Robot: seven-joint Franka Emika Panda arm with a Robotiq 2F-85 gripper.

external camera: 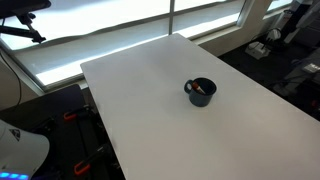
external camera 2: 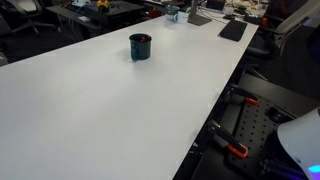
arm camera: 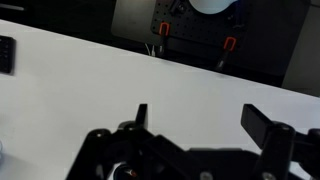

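A dark teal mug [external camera: 201, 91] stands upright on the white table [external camera: 150, 110], its handle towards the left in exterior view 1. Inside it lies something small with red on it. Exterior view 2 shows the same mug [external camera 2: 140, 46] near the table's far edge. In the wrist view my gripper is open, its two black fingers wide apart above white tabletop. Nothing shows between them. A small dark patch with red peeks out at the bottom, mostly hidden by the gripper; whether that is the mug I cannot tell.
Most of the tabletop is bare. Beside one edge of the table is a dark frame with red-marked clamps [external camera 2: 238, 150], close to the white arm base [external camera 2: 300, 140]. Bright window panels [external camera: 100, 40] line the far side in exterior view 1.
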